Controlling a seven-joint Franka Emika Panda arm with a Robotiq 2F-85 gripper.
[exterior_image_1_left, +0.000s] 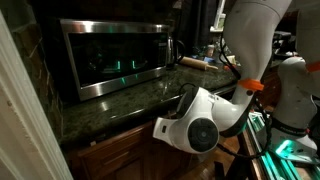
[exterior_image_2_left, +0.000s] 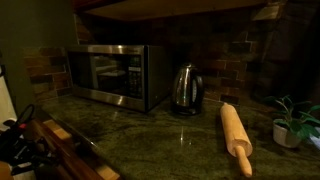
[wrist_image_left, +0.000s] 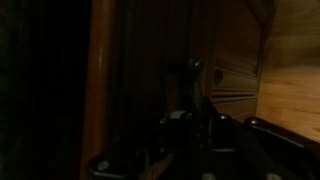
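Note:
A wooden drawer (exterior_image_2_left: 78, 160) stands out from under the counter at the lower left of exterior view 2. My gripper is at the drawer front, very dark in the wrist view. It is shut with the drawer's handle between its fingers. In exterior view 1 the white arm (exterior_image_1_left: 207, 115) reaches down in front of the cabinets and hides part of the drawer front. At the left edge of exterior view 2, part of the dark gripper (exterior_image_2_left: 20, 145) shows beside the wood.
On the dark counter (exterior_image_2_left: 150, 140) stand a microwave (exterior_image_2_left: 110, 75), a kettle (exterior_image_2_left: 187, 90) and a potted plant (exterior_image_2_left: 292, 125). A rolling pin (exterior_image_2_left: 234, 135) lies to the right. Wooden floor (wrist_image_left: 290, 80) is clear beside the cabinets.

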